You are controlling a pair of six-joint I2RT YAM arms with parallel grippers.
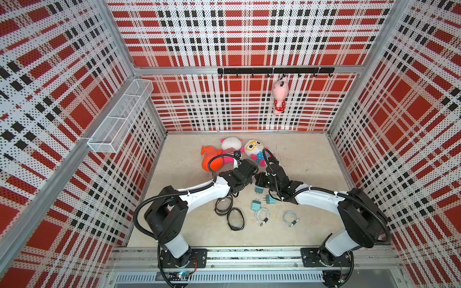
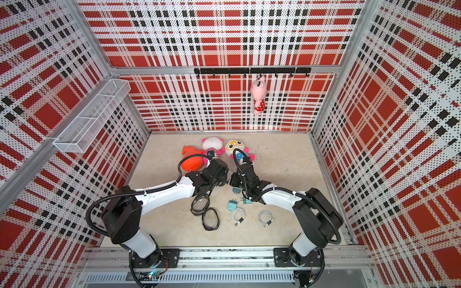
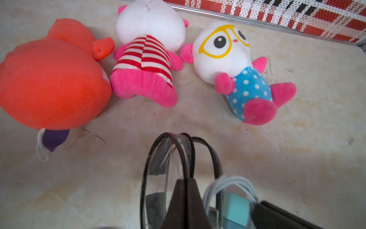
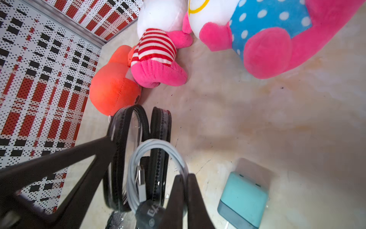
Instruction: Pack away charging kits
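A clear pouch with black zip edging (image 3: pixel 218 162) stands upright, its mouth parted. On one of its edges my left gripper is shut. My right gripper grips a coiled white cable (image 4: pixel 131 181) with a USB plug and a dark tie. In the right wrist view this coil overlaps the pouch's opening from the right side; how far inside it reaches I cannot tell. Teal chargers (image 1: pixel 256 205) lie on the table, one of them (image 4: pixel 244 198) just right of the right gripper. Both arms hide the pouch from above.
Two white cable coils (image 1: pixel 290 218) and two clear pouches with black edging (image 1: pixel 235 219) lie toward the front. Plush toys, orange (image 3: pixel 57 80), striped (image 3: pixel 146 64) and blue-dotted (image 3: pixel 249 87), sit behind the pouch. The table's right side is free.
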